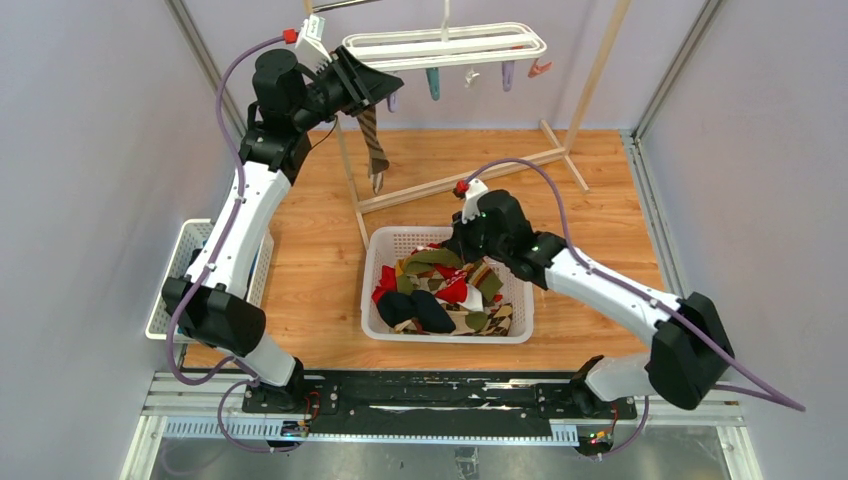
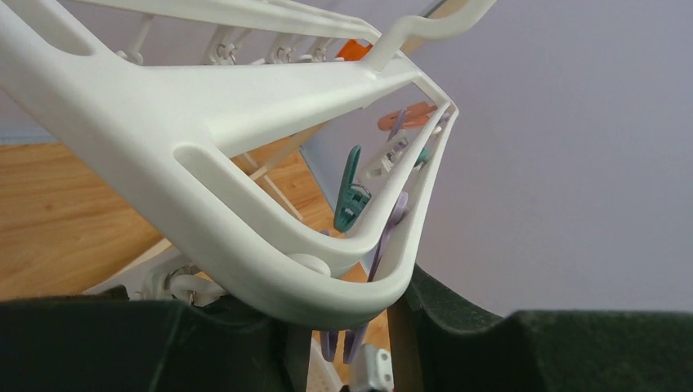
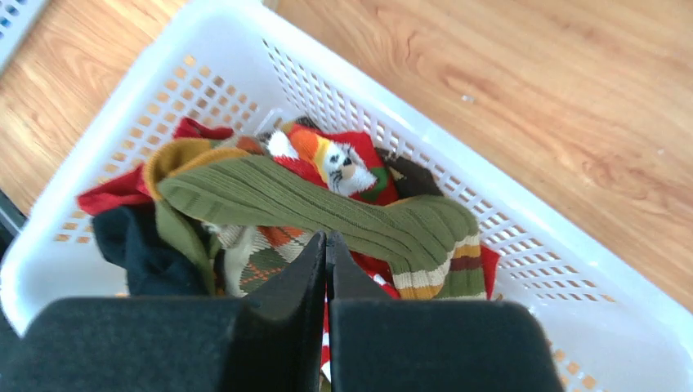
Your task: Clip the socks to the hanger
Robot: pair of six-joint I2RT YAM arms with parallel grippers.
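The white hanger (image 1: 444, 46) hangs at the top, with coloured clips such as a teal clip (image 1: 433, 84) and a purple clip (image 1: 507, 75) below its rim. My left gripper (image 1: 384, 88) is at its left end. In the left wrist view, its fingers (image 2: 466, 347) stand apart by the hanger's rounded corner, a gap between them. A brown patterned sock (image 1: 372, 145) dangles below that gripper; what grips its top is hidden. My right gripper is shut above the sock pile, nothing visible between its fingertips. Beneath it lies an olive-green ribbed sock (image 3: 315, 196).
A white basket (image 1: 378, 322) holds several mixed socks, including dark socks (image 1: 418, 309). Another white basket (image 1: 260, 272) stands left, partly behind my left arm. The wooden stand's crossbar (image 1: 440, 187) runs behind the sock basket. Floor on the right is clear.
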